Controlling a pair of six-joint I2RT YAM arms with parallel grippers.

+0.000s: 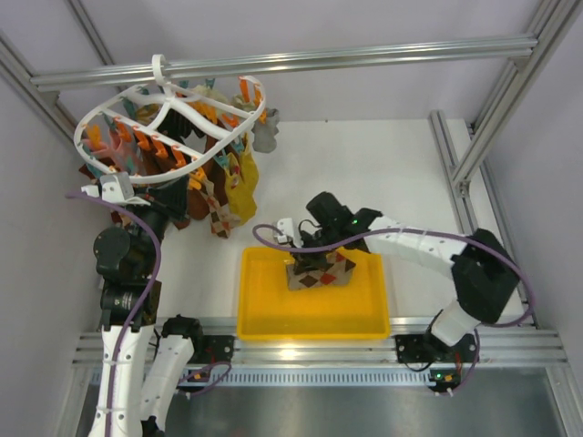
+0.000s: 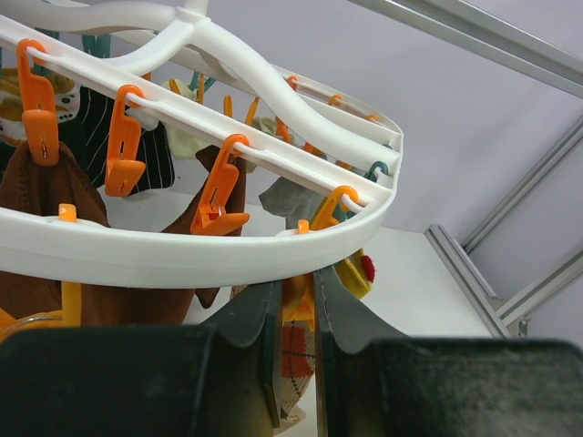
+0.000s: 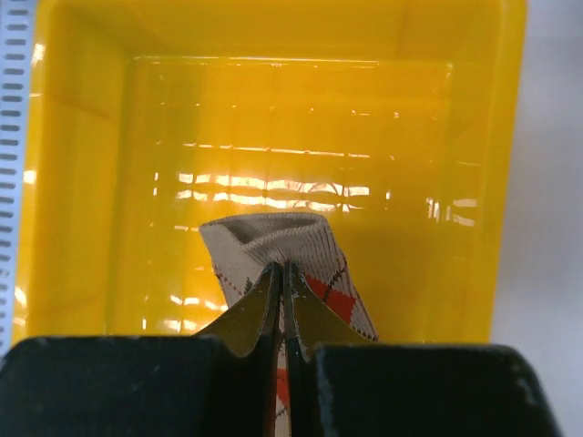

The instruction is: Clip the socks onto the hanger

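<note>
The white round hanger (image 1: 170, 168) hangs at upper left with socks clipped to it. My left gripper is at its near rim, around an orange clip (image 2: 303, 228), with checked fabric hanging behind; how far its fingers are apart is hard to tell. A grey and red argyle sock (image 3: 332, 296) lies in the yellow bin (image 1: 264, 314). My right gripper is shut on its upper part, over the bin.
An aluminium rail (image 1: 301, 64) runs across the back above the hanger. The white table surface (image 1: 364, 164) is clear behind and right of the bin.
</note>
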